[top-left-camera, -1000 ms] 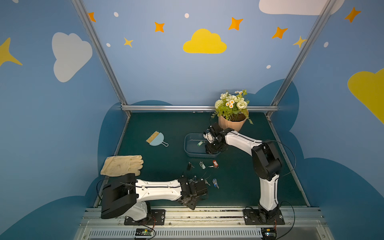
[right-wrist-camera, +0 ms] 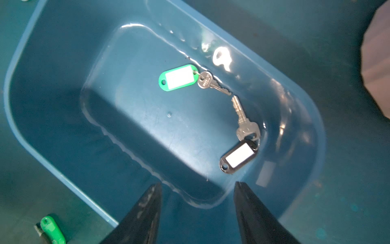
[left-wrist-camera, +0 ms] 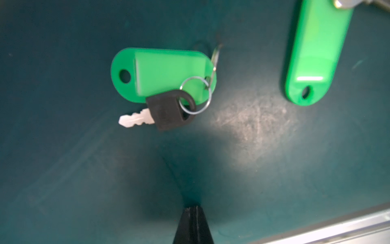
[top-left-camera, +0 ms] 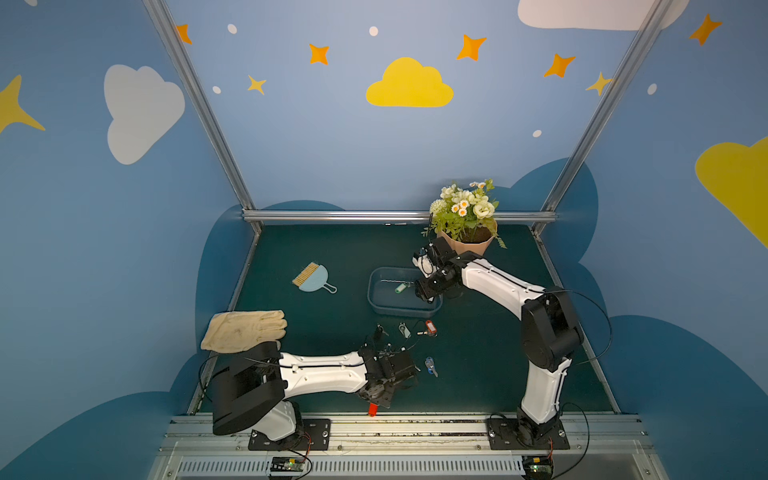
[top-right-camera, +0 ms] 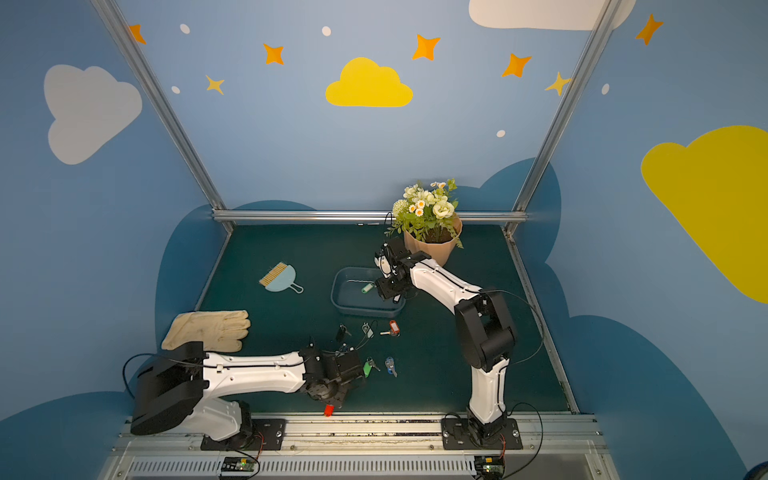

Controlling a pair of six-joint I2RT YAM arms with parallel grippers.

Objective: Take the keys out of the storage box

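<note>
The blue storage box (right-wrist-camera: 61,179) holds a silver key on a green tag (right-wrist-camera: 178,77) and another on a black tag (right-wrist-camera: 238,157). My right gripper is open above the box, nothing between its fingers. In the left wrist view my left gripper is shut, fingertips together and empty. A red key tag (top-left-camera: 373,409) shows beside the left gripper at the table's front edge, outside its fingers. Ahead of that gripper lie a green tag with a black-headed key (left-wrist-camera: 168,110) and a second green tag (left-wrist-camera: 316,57).
More keys lie in front of the box, among them a red-tagged key (top-left-camera: 430,327) and a blue-tagged key (top-left-camera: 431,366). A flower pot (top-left-camera: 472,240) stands close behind the right gripper. Glove (top-left-camera: 244,331) and brush with dustpan (top-left-camera: 314,278) are at left.
My left gripper just closed its fingers without getting hold of the red key tag. The red tag now shows outside the left fingers, at the table's front edge. The right gripper has risen from the box, still open.
</note>
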